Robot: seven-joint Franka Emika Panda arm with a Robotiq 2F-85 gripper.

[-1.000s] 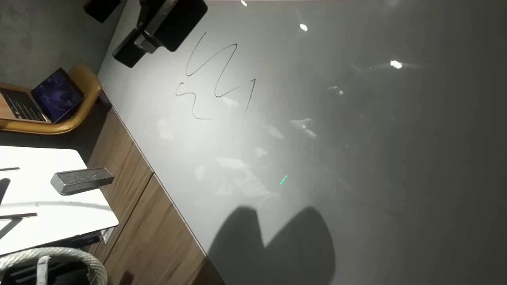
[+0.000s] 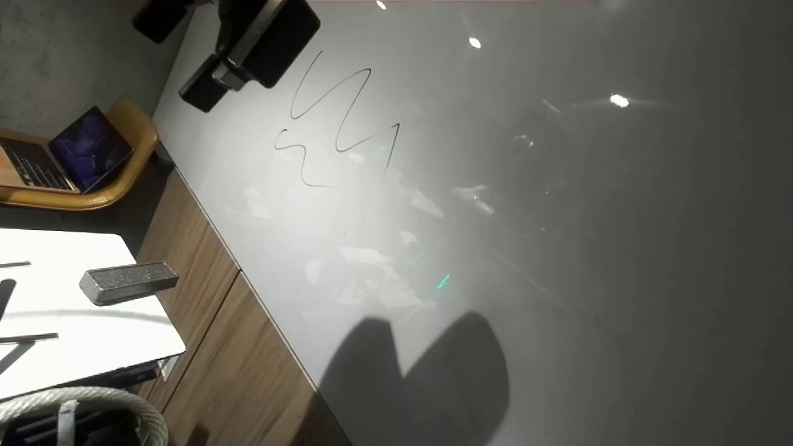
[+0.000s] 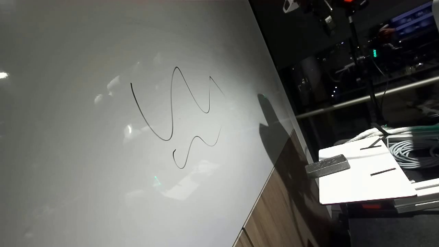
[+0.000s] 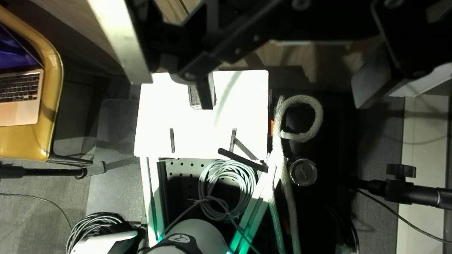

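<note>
Dark wavy marker lines (image 2: 353, 104) run over the grey whiteboard (image 2: 632, 297); exterior view 2 shows the same strokes (image 3: 171, 103). A grey block like an eraser (image 2: 130, 284) rests on a small white table (image 2: 96, 342), overhanging its edge at the board side. My gripper stands open in the wrist view, its dark fingers wide apart with nothing held. One finger partly covers the block (image 4: 194, 97) from this camera, well above the table. Dark arm or gripper parts show at the upper left of exterior view 1, near the strokes.
Wooden panels (image 2: 212, 349) line the board's lower edge. A yellow chair (image 2: 134, 141) holds an open laptop (image 2: 93, 152). Beside the table lie a thick rope (image 4: 313, 122) and a coiled cable (image 4: 226, 190). A black bar (image 4: 242, 160) crosses the table's edge.
The dark parts at the upper left have shifted slightly downward. Their two-lobed shadow low on the board has moved a little left and up. Strokes and block look unchanged.
</note>
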